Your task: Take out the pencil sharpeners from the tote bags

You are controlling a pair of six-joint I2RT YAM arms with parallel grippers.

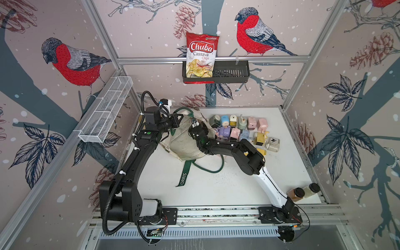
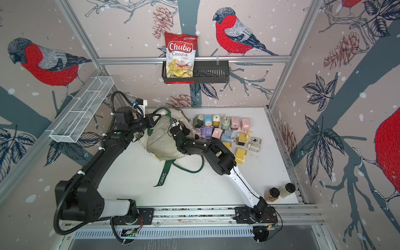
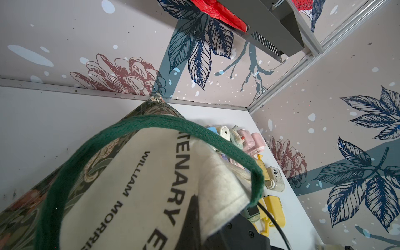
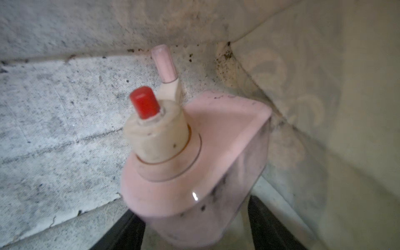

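Observation:
The cream tote bag (image 1: 185, 143) lies at the back left of the table with green straps. My left gripper (image 1: 177, 118) is at its upper edge, shut, beside a green handle (image 3: 145, 121); whether it pinches fabric is unclear. My right gripper is inside the bag, part open, its fingers on either side of a pink pencil sharpener (image 4: 216, 133) with a cream knob and red tip; contact is unclear.
Several pastel and yellow sharpeners (image 1: 262, 125) stand in rows right of the bag. Two jars (image 1: 295, 193) sit at the front right. A chips bag (image 1: 200, 54) hangs above in a rack. The front table is otherwise clear.

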